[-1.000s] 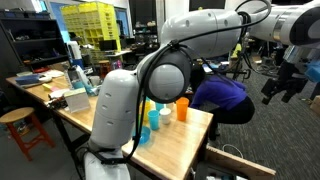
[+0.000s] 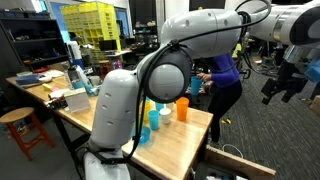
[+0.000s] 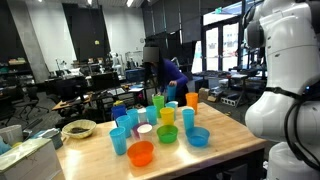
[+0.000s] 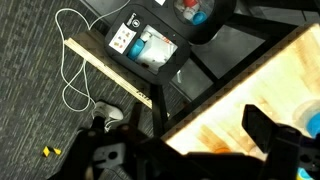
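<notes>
In the wrist view my gripper stands open, its dark fingers wide apart and nothing held between them. Below it lie the floor and the edge of a wooden table (image 4: 205, 125). Cups and bowls are grouped on that table in exterior view 2: an orange bowl (image 3: 140, 154), a green bowl (image 3: 168, 134), a blue bowl (image 3: 199, 137), a yellow cup (image 3: 167, 116), an orange cup (image 3: 192, 100) and several blue cups. Exterior view 1 shows an orange cup (image 2: 182, 108) and a white cup (image 2: 165, 117); my arm covers part of the group.
Beside the table, a person (image 2: 225, 95) in dark clothing occupies the far side. A wicker basket (image 3: 78, 129) sits at the back left in exterior view 2. Under my gripper are a black case (image 4: 155, 45) and a white cable (image 4: 65, 60). The table's front part is bare.
The person beside the table has shifted posture, and something blue now shows near their hand behind my arm. My arm and the tableware look unmoved.
</notes>
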